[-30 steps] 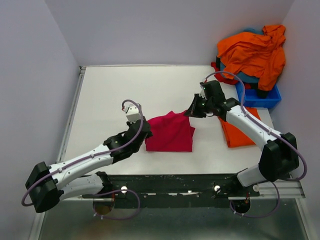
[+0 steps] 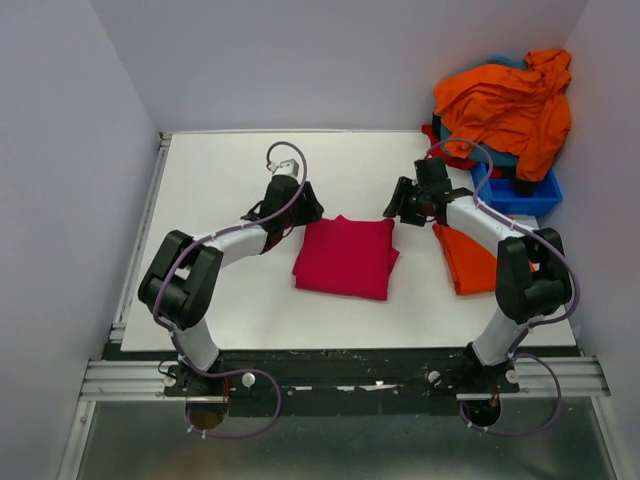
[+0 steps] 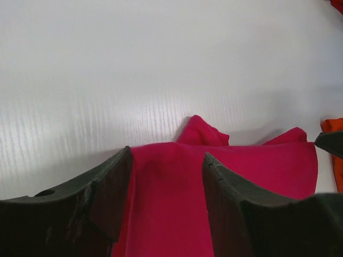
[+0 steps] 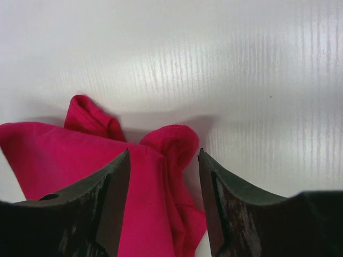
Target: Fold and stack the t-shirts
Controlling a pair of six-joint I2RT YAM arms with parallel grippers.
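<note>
A crimson t-shirt (image 2: pixel 345 262) lies folded into a compact piece on the white table, with a small flap showing past its far edge. My left gripper (image 2: pixel 317 212) is open at the shirt's far left corner; in the left wrist view the shirt's far edge (image 3: pixel 170 147) lies between its parted fingers. At the far right corner stands my right gripper (image 2: pixel 390 212). Its fingers (image 4: pixel 115 182) are apart in the right wrist view, and a rounded fold of the shirt (image 4: pixel 171 140) shows between them. Whether any fingertip touches the cloth is hard to tell.
At the right lies a folded orange cloth (image 2: pixel 468 262), partly under the right arm. Behind it a blue bin (image 2: pixel 545 195) holds a heap of orange, blue and red clothes (image 2: pixel 505 100). The table's left side and back are clear.
My left gripper has moved away from the table's front, down and slightly right, the shirt's far left corner shifting with it. My right gripper moved slightly right; both fingers now look wider.
</note>
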